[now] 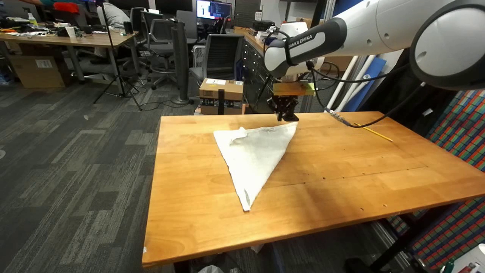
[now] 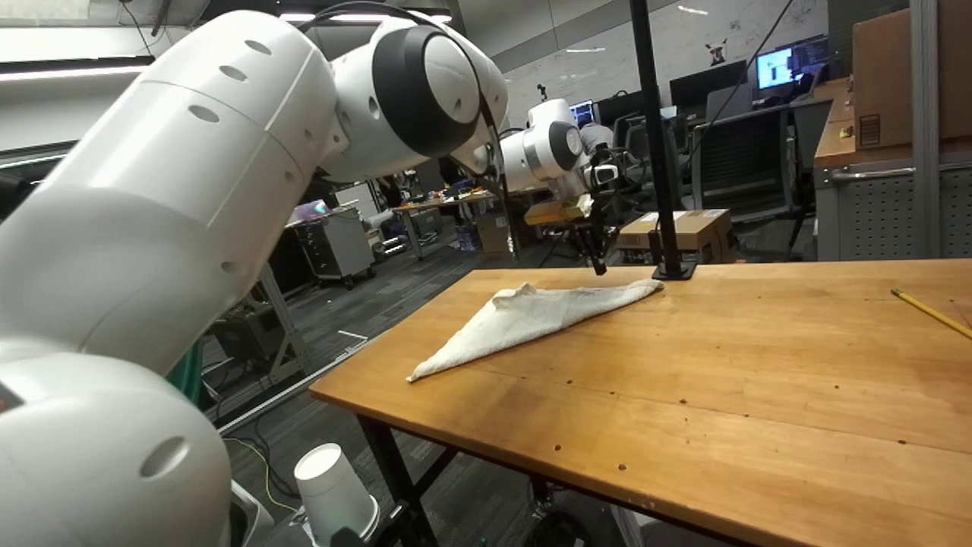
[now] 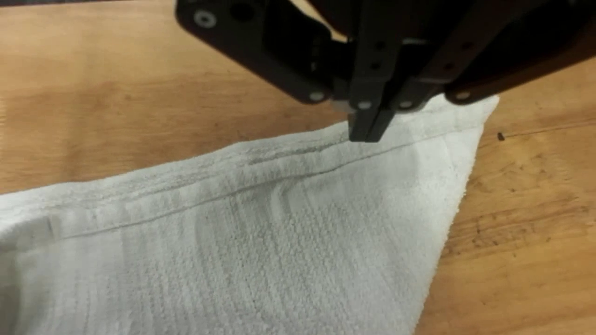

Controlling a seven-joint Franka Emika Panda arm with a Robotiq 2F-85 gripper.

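Observation:
A white cloth (image 1: 255,157), folded to a rough triangle, lies flat on the wooden table, one point toward the near edge in exterior view 1. In exterior view 2 the same cloth (image 2: 533,319) shows a small raised fold on its far side. My gripper is shut, its two fingertips pressed together with no fabric between them. It hangs just above the cloth's far hem, near the right corner (image 3: 475,109). A gap shows between the gripper (image 2: 601,270) and the cloth in exterior view 2.
A yellow pencil (image 1: 373,132) lies on the right part of the table (image 1: 345,191). A black post (image 2: 670,219) stands at the table's far edge. The wood right of the cloth and in front of it is otherwise clear.

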